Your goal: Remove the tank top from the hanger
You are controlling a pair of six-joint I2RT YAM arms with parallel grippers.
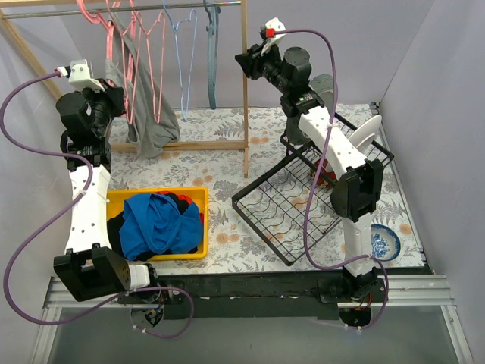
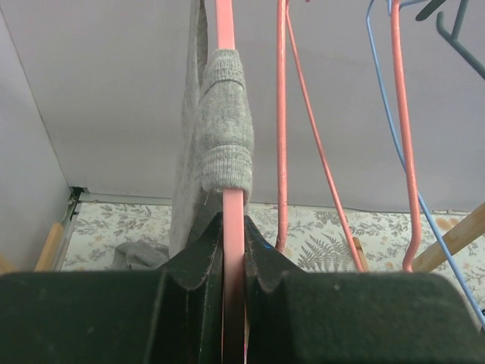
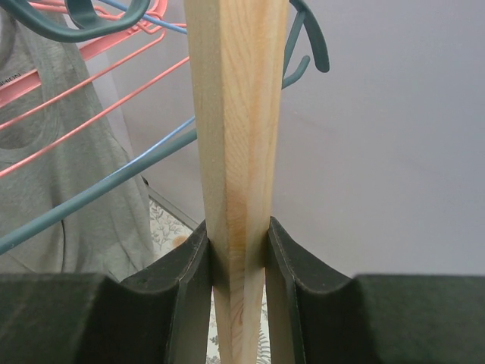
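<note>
The grey tank top [image 1: 151, 129] hangs from a pink hanger among several hangers on the rack's rail, its lower part reaching down near the wooden base. In the left wrist view its ribbed band [image 2: 226, 129] wraps the pink hanger bar [image 2: 233, 216], on which my left gripper is shut, just below the cloth. My right gripper is shut on the wooden upright [image 3: 235, 136] at the rack's right side, with hangers and the grey cloth [image 3: 91, 197] behind it.
A yellow bin [image 1: 117, 197] of clothes, including a blue one, stands below the rack. A black wire dish rack [image 1: 261, 220] with dishes stands at the right, under my right arm. A patterned plate [image 1: 385, 241] lies at the lower right.
</note>
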